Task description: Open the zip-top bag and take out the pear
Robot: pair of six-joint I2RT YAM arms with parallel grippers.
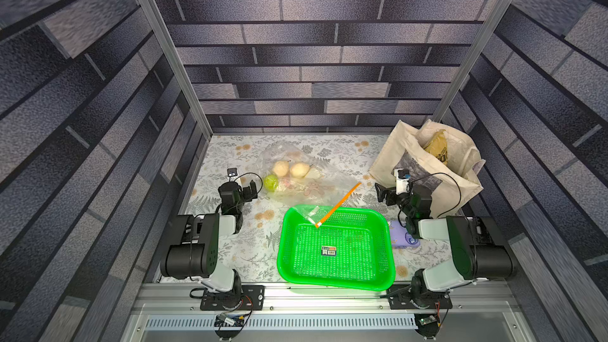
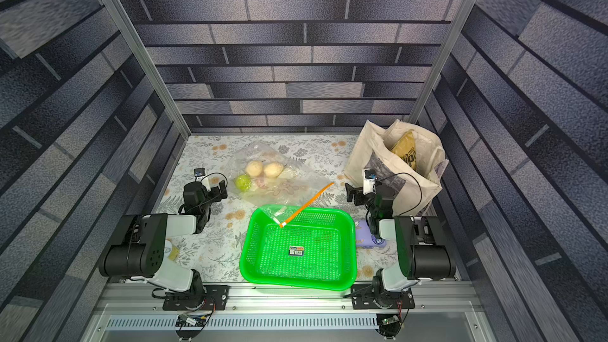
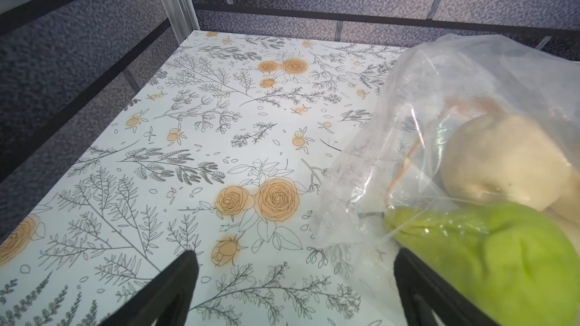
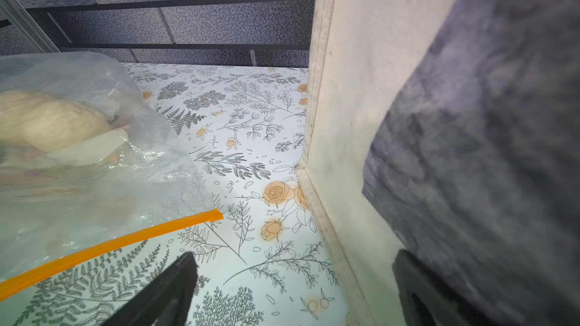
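A clear zip top bag (image 1: pixel 316 191) lies on the table, left of centre. Its orange zip strip (image 1: pixel 338 204) slants down to the green basket, with a small white piece at the near end; the strip looks shut. Inside are a green, pear-shaped fruit (image 3: pixel 501 259) and pale round items (image 1: pixel 290 168), all under the plastic. Just left of the bag, my left gripper is open, its right finger close to the green fruit and nothing clearly held. My right gripper also stands open and empty, right of the zip strip and beside the cloth bag.
The green basket (image 1: pixel 286 266) sits at the front centre, the zip bag's corner lying over its back rim. A beige cloth bag (image 1: pixel 392 145) holding a brown package (image 1: pixel 437 146) fills the back right. Beneath the right arm lies a purple item (image 1: pixel 400 234). Bare tabletop shows at the back left.
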